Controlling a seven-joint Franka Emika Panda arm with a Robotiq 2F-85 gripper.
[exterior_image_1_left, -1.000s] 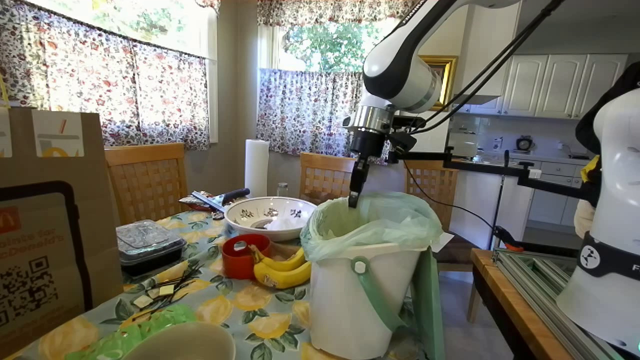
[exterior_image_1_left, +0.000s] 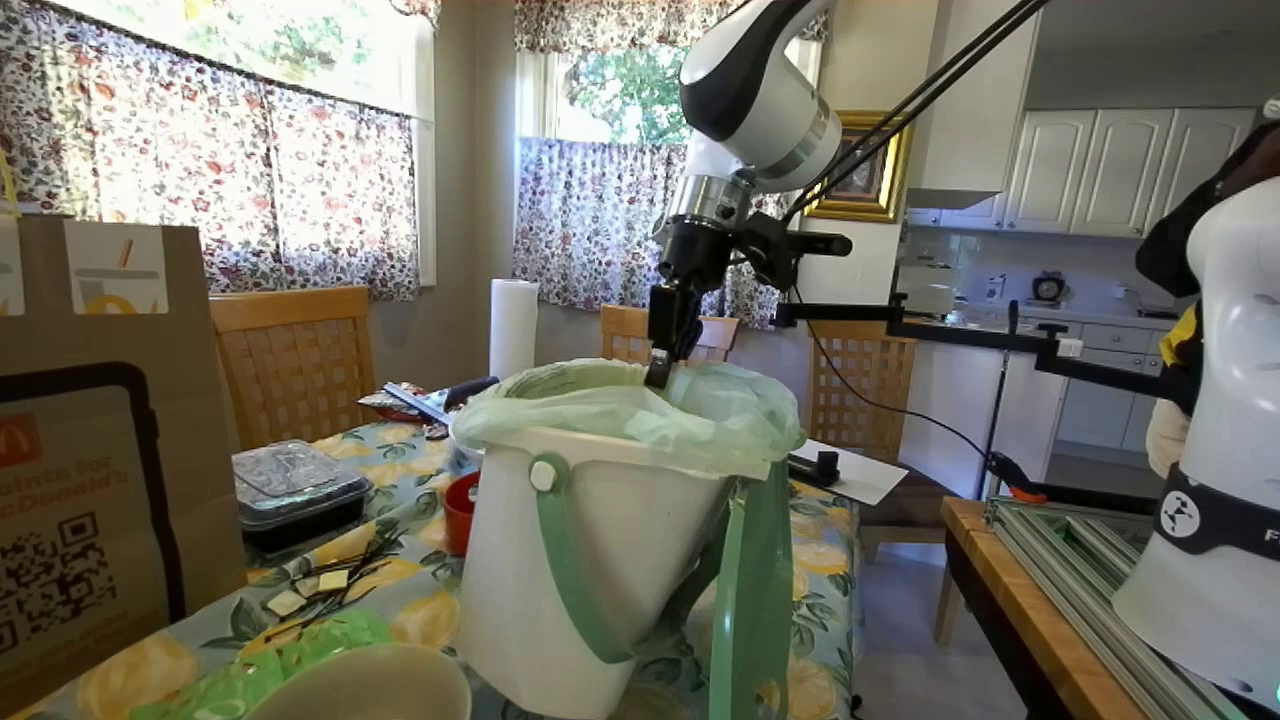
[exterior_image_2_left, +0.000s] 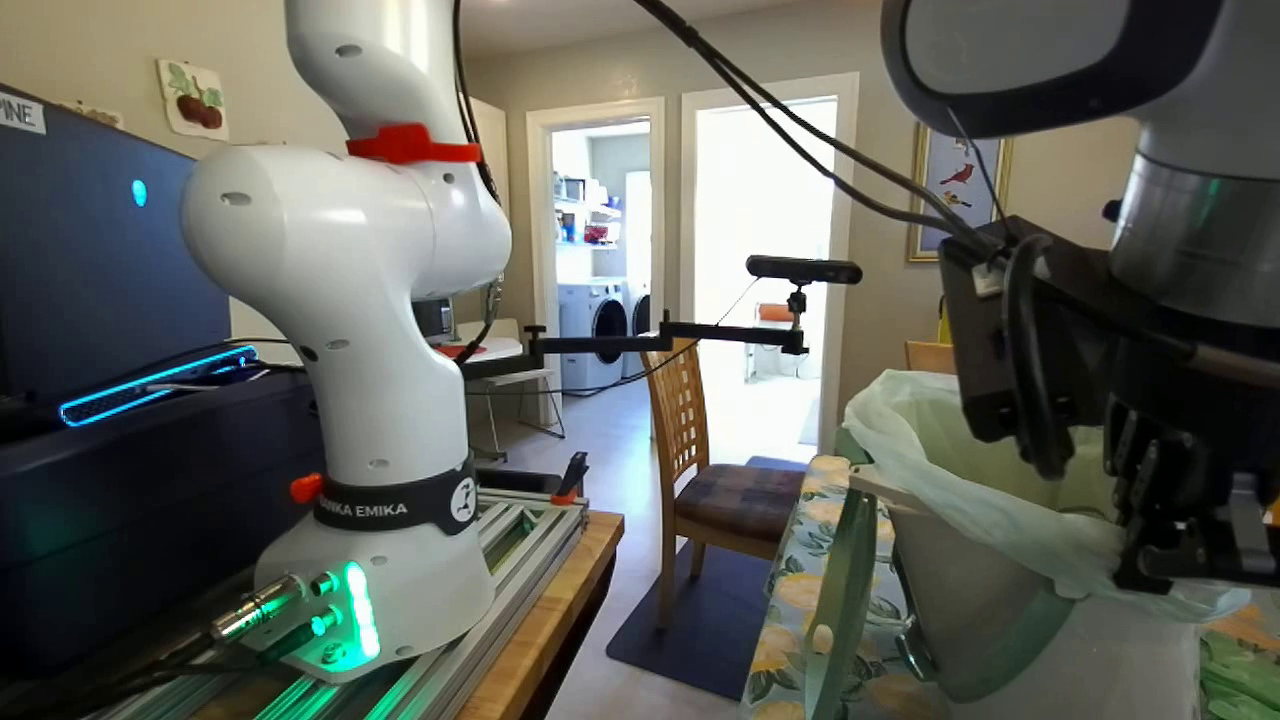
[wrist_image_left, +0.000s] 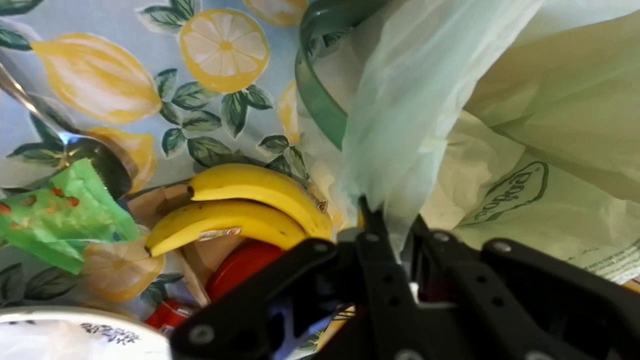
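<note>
A white bin (exterior_image_1_left: 528, 600) with a green handle and an open green lid (exterior_image_1_left: 758, 600) stands tilted over the table in exterior view 1. Its pale green liner bag (exterior_image_1_left: 732, 414) is folded out over the rim. My gripper is shut on a gathered edge of this liner (wrist_image_left: 399, 150), which stretches upward from between the fingers in the wrist view. Exterior view 1 has the gripper pointing down at the bag's far rim. Inside the bag (exterior_image_2_left: 930, 420), the part that shows in exterior view 2 looks empty.
Bananas (wrist_image_left: 258, 204) lie close beside the bin, with a red container (exterior_image_1_left: 459, 510) behind it. The wrist view also holds a spoon (wrist_image_left: 99, 159), a green packet (wrist_image_left: 66, 219) and a white bowl (wrist_image_left: 90, 318). A paper bag (exterior_image_1_left: 108, 480) stands at far left.
The arm and the bin have moved left in exterior view 1. The bin looks larger and more tilted, and now covers the bananas, most of the red container and the bowl.
</note>
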